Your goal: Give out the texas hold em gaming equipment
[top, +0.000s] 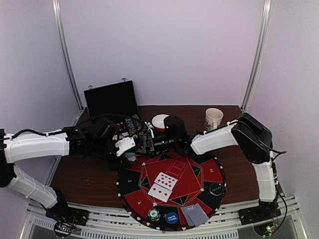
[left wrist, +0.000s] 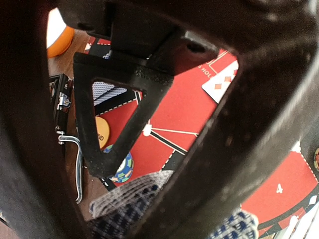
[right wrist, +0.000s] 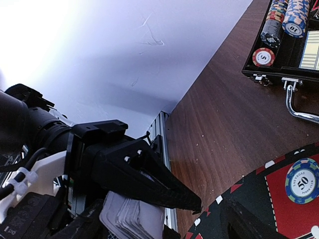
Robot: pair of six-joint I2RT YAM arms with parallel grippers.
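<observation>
In the top view my left gripper [top: 130, 146] is shut on a deck of cards [top: 124, 144], held at the mat's upper left edge. The deck's fanned white edges [right wrist: 132, 216] show in the right wrist view, and its blue patterned backs [left wrist: 129, 206] at the bottom of the left wrist view. My right gripper [top: 148, 141] faces the deck from the right, very close; how far its fingers stand apart is hard to make out. Face-up red cards [top: 162, 186] lie mid-mat. Grey-backed cards [top: 194, 214], a blue SMALL BLIND chip [top: 171, 218] and a chip stack [top: 154, 214] lie along the front.
Behind the left arm stands the open chip case [top: 112, 99], its handle [right wrist: 301, 115] toward the mat. A white bowl [top: 159, 120] and a mug [top: 213, 118] stand at the back. A 50 chip [right wrist: 302, 180] lies on the mat. Bare table shows right of the mat.
</observation>
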